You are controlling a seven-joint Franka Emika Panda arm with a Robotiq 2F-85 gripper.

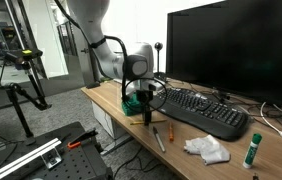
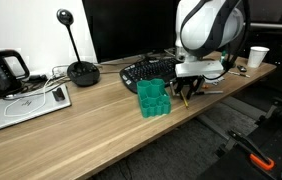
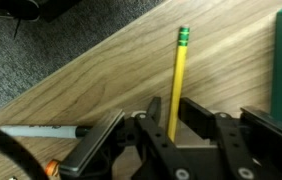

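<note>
A yellow pencil [image 3: 178, 80] with a green end lies on the wooden table, running up between my gripper's fingers in the wrist view. The gripper is partly open, low over the table, with a finger on each side of the pencil and a small gap showing at the left. In exterior view 1 the gripper [image 1: 146, 118] points down at the table's front part. From the other side, the gripper [image 2: 182, 88] is beside a green container [image 2: 153, 98], and part of the pencil [image 2: 186, 101] shows below it.
A marker [image 3: 41, 131] lies left of the fingers in the wrist view. The keyboard [image 1: 206, 112] is behind the gripper. To the right are a white cloth [image 1: 207, 150] and a green bottle [image 1: 252, 150]. Bare table [image 2: 81, 125] stretches left of the container.
</note>
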